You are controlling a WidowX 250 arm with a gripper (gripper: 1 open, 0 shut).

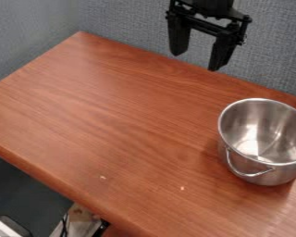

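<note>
My black gripper (199,46) hangs at the top centre above the back of the wooden table, open, with nothing between its two fingers. A steel pot (262,142) with a wire handle stands on the table at the right, below and to the right of the gripper. The pot is empty, with light reflecting off its shiny bottom.
The wooden table (101,120) is clear across its left and middle. A grey padded wall (126,23) runs along the back. Pale objects and cables sit below the table's edge at the lower left.
</note>
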